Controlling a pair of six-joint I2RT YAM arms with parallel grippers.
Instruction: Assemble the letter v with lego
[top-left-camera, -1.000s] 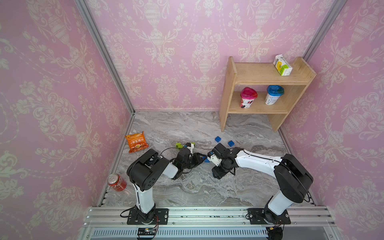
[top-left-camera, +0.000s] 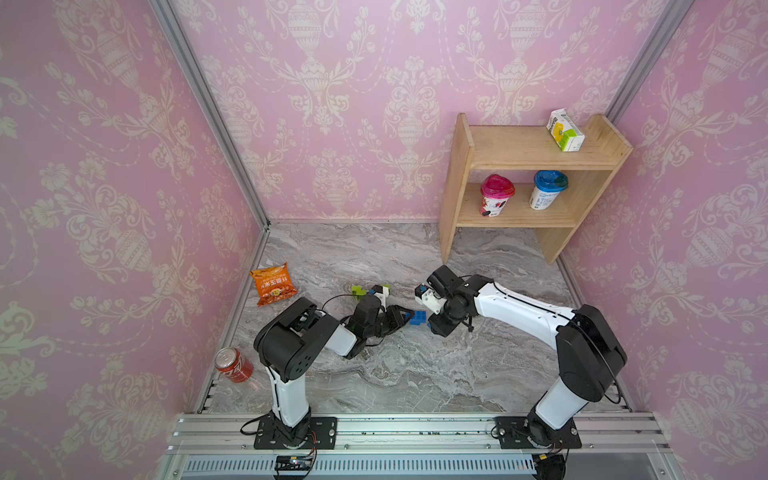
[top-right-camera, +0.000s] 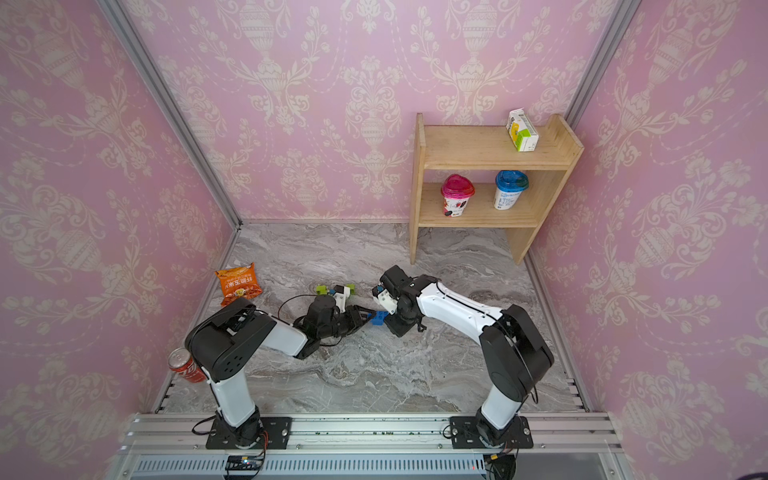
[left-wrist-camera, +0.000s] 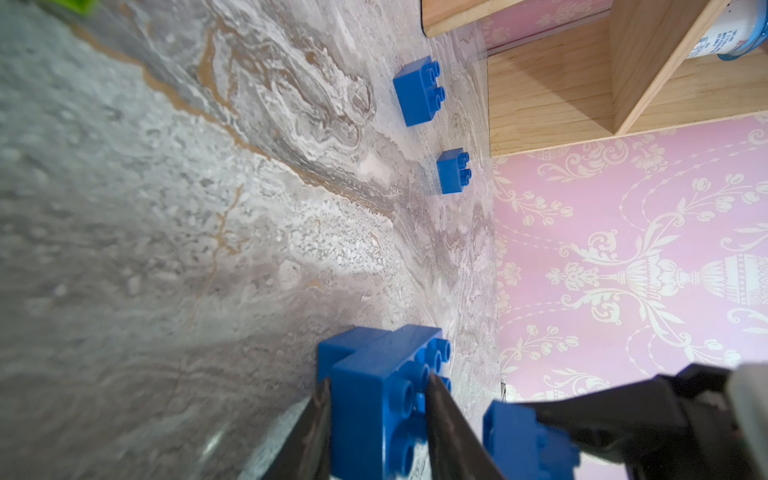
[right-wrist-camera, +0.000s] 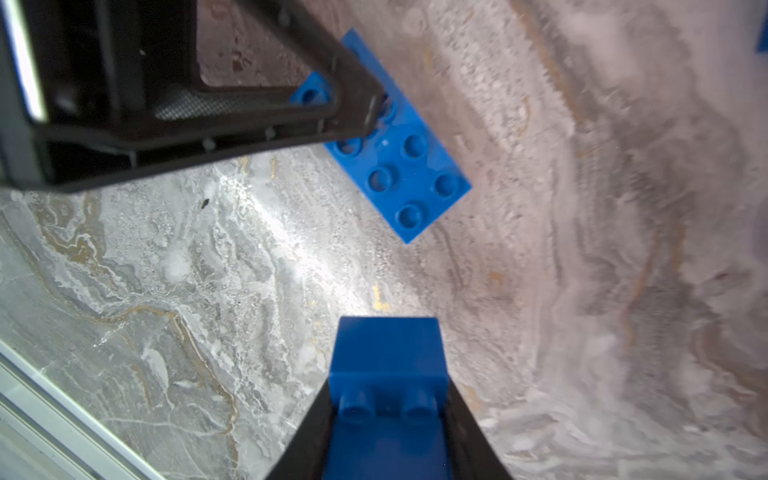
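Note:
In the left wrist view, a blue brick assembly (left-wrist-camera: 380, 384) of joined bricks lies on the table between the fingers of my left gripper. It fills most of that gap; whether the pads press on it is unclear. From the right wrist view, a black left finger (right-wrist-camera: 240, 132) crosses over the studded blue assembly (right-wrist-camera: 412, 180). My right gripper is shut on a blue brick (right-wrist-camera: 388, 348), held apart from the assembly. That held brick (left-wrist-camera: 512, 444) also shows at the lower right of the left wrist view.
Two loose blue bricks, both about the same size (left-wrist-camera: 452, 172), stand toward the shelf (top-left-camera: 512, 209). Green bricks (top-left-camera: 357, 290) lie behind the left gripper. An orange snack bag (top-left-camera: 273, 285) and a red can (top-left-camera: 233, 365) are far left. The front table is clear.
My right gripper has moved away from the table's front and slightly right, uncovering more of the blue assembly and hiding the two loose bricks. The left arm looks still.

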